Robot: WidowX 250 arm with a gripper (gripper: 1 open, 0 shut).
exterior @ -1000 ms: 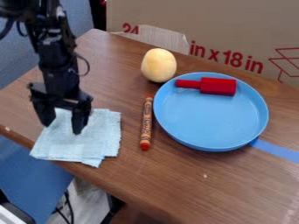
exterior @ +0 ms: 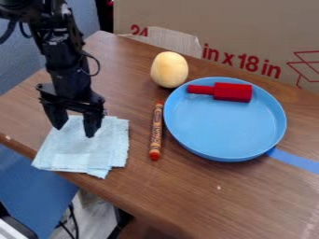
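Note:
My black gripper [exterior: 75, 121] hangs over the left part of a folded pale-blue cloth [exterior: 81, 153] near the table's left edge, fingers pointing down; whether anything is between them is hard to see. Right of the cloth lies a long brown-orange stick with a red end [exterior: 156, 132]. A round blue plate [exterior: 225, 131] holds a red brush-like object [exterior: 230, 92] at its back rim. A pale yellow potato-like object [exterior: 170, 69] stands behind the stick.
A cardboard box [exterior: 237, 28] stands along the back. Blue tape [exterior: 299, 161] runs right of the plate. The table [exterior: 225, 201] is bare at the front; its left edge borders blue material and cables.
My gripper has risen slightly and shifted a little from where it was lower over the cloth. The cloth and other objects look unchanged.

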